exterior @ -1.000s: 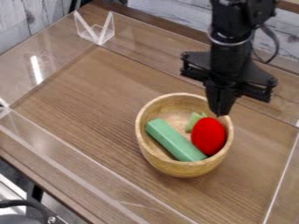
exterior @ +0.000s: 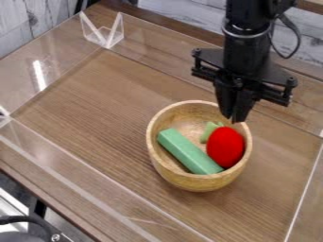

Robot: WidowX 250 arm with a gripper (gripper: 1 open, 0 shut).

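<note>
A light wooden bowl [exterior: 168,170] sits right of centre on the table, holding a long green block [exterior: 187,151], a red rounded object [exterior: 225,146] and a smaller green piece partly hidden behind the red one. My black gripper [exterior: 237,115] hangs just above the back right of the bowl, over the red object, its narrow tip pointing down and shut, with nothing visible between its fingers.
The wooden table [exterior: 89,123] is mostly clear to the left of the bowl. A clear V-shaped holder [exterior: 104,28] stands at the back left. A dark cable or part shows at the lower left edge.
The arm has shifted slightly over the last second, staying above the back of the bowl. The bowl and its contents look unmoved.
</note>
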